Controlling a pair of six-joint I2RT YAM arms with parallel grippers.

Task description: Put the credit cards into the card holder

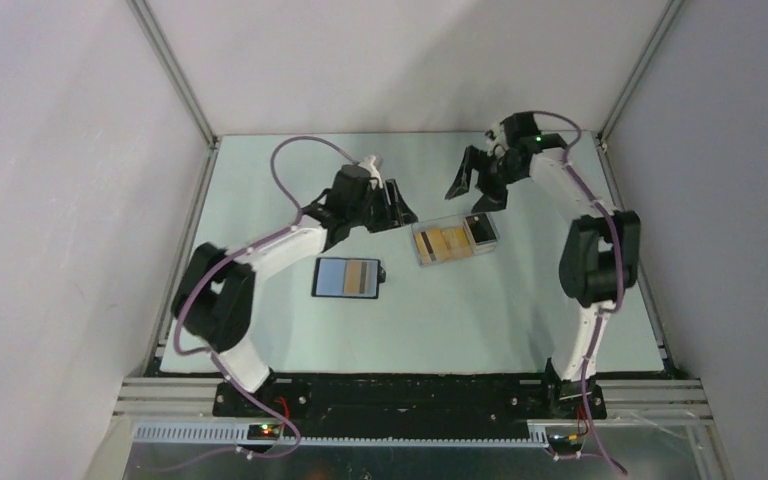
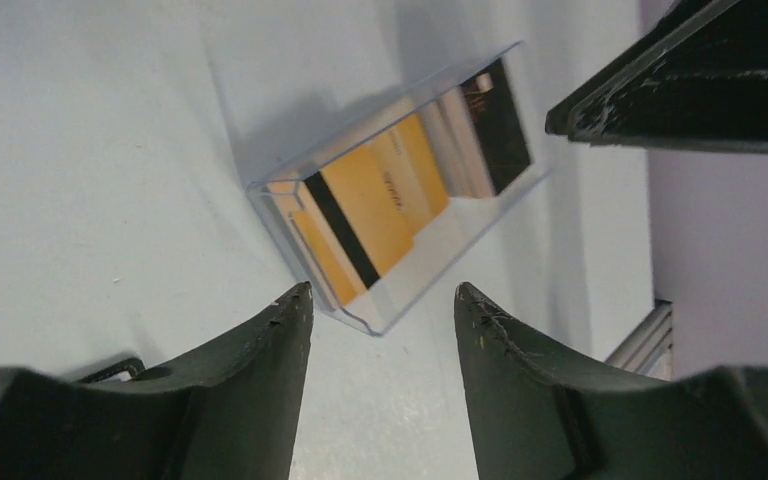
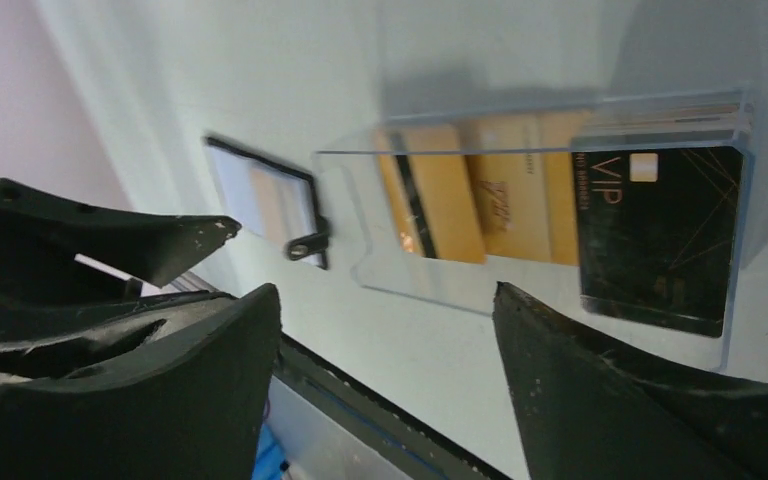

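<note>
A clear tray [image 1: 460,257] stands near the middle of the table with yellow cards [image 1: 443,243] and a black VIP card [image 3: 660,235] at its right end. Left of it lies the flat black-edged card holder [image 1: 330,278], its blue and tan face upward. My left gripper [image 1: 403,214] is just off the tray's left end, open and empty. At the back of the tray, near the black card, my right gripper [image 1: 475,192] has its fingers apart and nothing between them. Both wrist views look onto the tray from above.
In the right wrist view, a left gripper finger [image 3: 145,245] shows at the left; a right gripper finger [image 2: 700,105] enters the left wrist view's upper right. The table's front and right side [image 1: 460,325] are clear.
</note>
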